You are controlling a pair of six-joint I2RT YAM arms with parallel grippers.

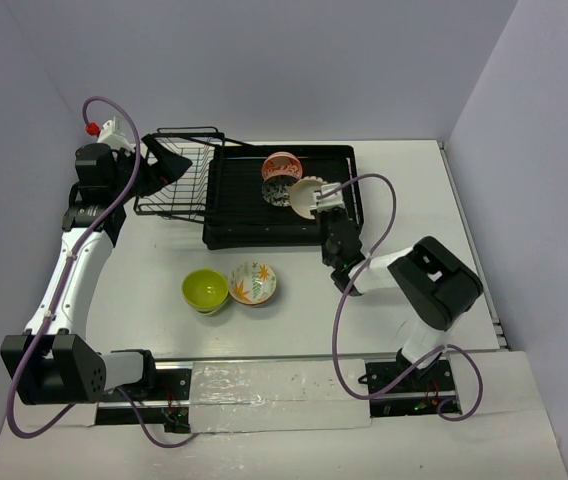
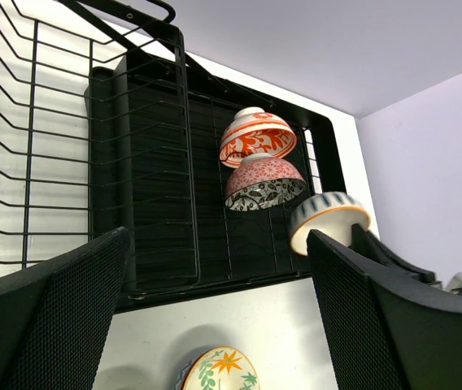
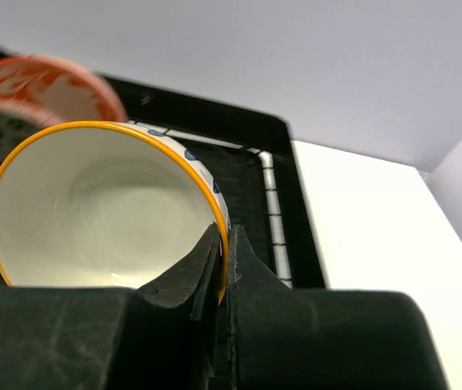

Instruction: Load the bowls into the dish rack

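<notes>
My right gripper is shut on the rim of a cream bowl with an orange edge, held sideways over the right part of the black rack tray. Left of it, an orange patterned bowl and a pink floral bowl rest tilted in the rack. My left gripper stands open at the wire rack's left, nothing between its fingers. On the counter in front sit a green bowl and a leaf-patterned bowl.
The wire shelf extends left from the tray. White counter is free right of the rack and in front at left. Grey walls stand behind and at the right.
</notes>
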